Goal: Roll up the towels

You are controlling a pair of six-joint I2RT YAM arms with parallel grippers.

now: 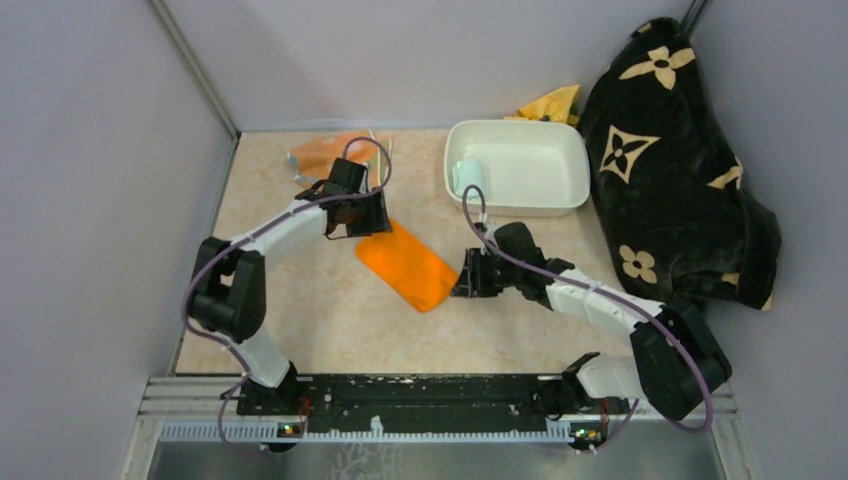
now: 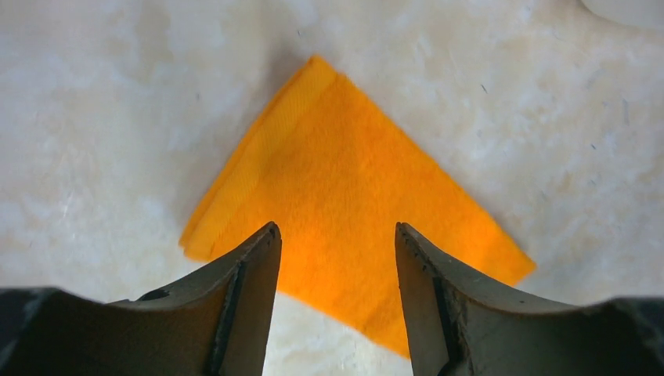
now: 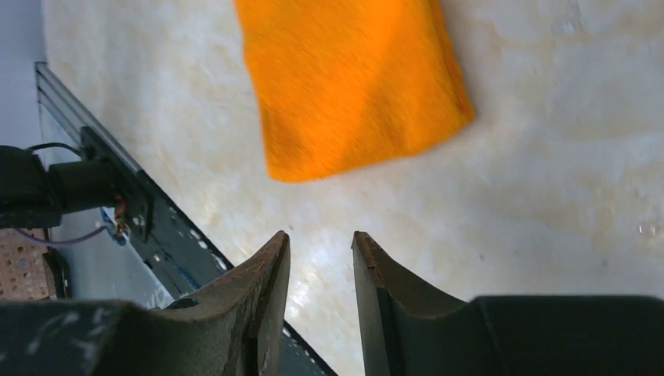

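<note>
An orange towel (image 1: 405,265) lies diagonally on the table, with a folded-looking edge at one end in the left wrist view (image 2: 352,196). My left gripper (image 1: 370,228) is over its upper-left end; in its wrist view the open fingers (image 2: 243,298) (image 2: 434,298) frame bare orange cloth below. My right gripper (image 1: 470,280) is beside the lower-right end; in its wrist view it is open, with only table between its fingertips and the towel (image 3: 352,94) just ahead.
A white bin (image 1: 530,170) holds a folded light-blue cloth (image 1: 468,175). A patterned cloth (image 1: 320,155) lies at the back left, a yellow cloth (image 1: 550,105) behind the bin, and a black blanket (image 1: 680,200) fills the right side. The front-left table is fairly clear.
</note>
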